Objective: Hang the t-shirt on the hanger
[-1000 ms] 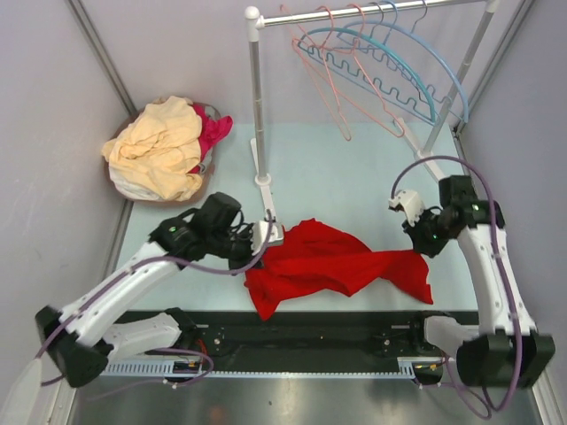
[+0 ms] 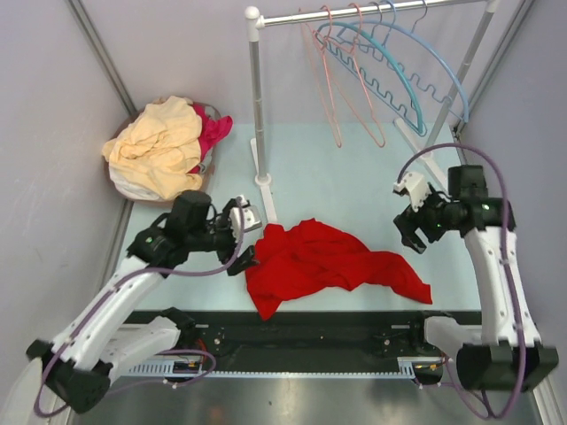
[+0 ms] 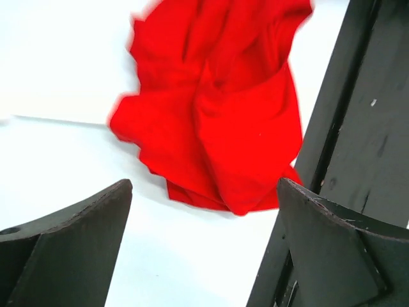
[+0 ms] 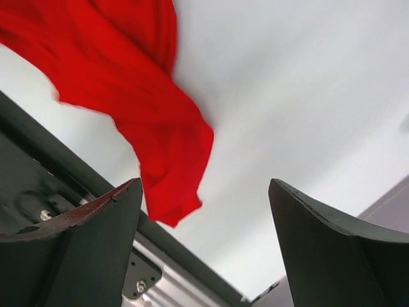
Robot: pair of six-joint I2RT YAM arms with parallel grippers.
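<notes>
A red T-shirt (image 2: pixel 314 266) lies rumpled along the front of the pale table. My left gripper (image 2: pixel 245 250) hangs open at its left end; in the left wrist view the cloth (image 3: pixel 243 141) shows below the parted fingers. My right gripper (image 2: pixel 412 226) is open above and behind the shirt's right end; the right wrist view shows the cloth (image 4: pixel 166 153) below, none held. Hangers, pink (image 2: pixel 330 106) and blue (image 2: pixel 403 75), hang from the white rail (image 2: pixel 292 19) at the back right.
A basket of yellow and pink clothes (image 2: pixel 159 146) stands at the back left. The rack's post (image 2: pixel 258 106) rises behind the shirt. The table (image 2: pixel 319 177) is clear between shirt and rack.
Both arms moved outward, the left to the left and the right to the right. The hangers swung slightly. The shirt lies about the same.
</notes>
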